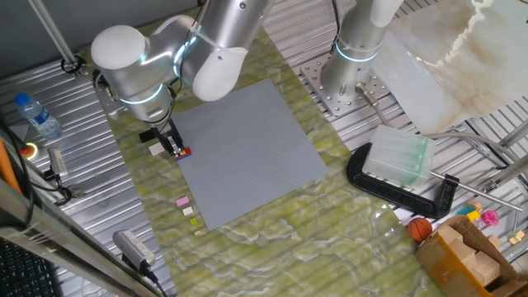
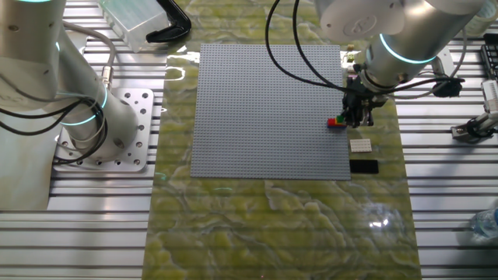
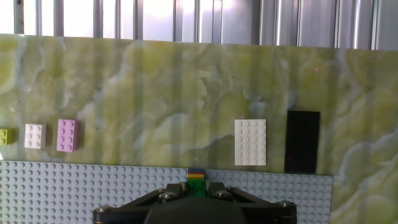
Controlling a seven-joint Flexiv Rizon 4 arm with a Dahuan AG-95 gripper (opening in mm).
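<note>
A small stack of coloured bricks stands at the edge of the grey baseplate (image 1: pixel 252 153); red (image 2: pixel 333 123), yellow and blue layers show, with a green brick (image 3: pixel 196 185) at the end nearest my hand. My gripper has its fingers close against both sides of the green brick and looks shut on it. In exterior view 1 the gripper (image 1: pixel 176 152) points down at the baseplate's left edge. The fingers hide part of the stack, so its seating on the studs cannot be made out.
Beside the baseplate lie a white plate brick (image 3: pixel 250 142), a black plate (image 3: pixel 302 142), a pink brick (image 3: pixel 66 135), a smaller white brick (image 3: pixel 35 135) and a lime brick (image 3: pixel 5 136). A black clamp (image 1: pixel 396 194) sits off to the right. Most of the baseplate is bare.
</note>
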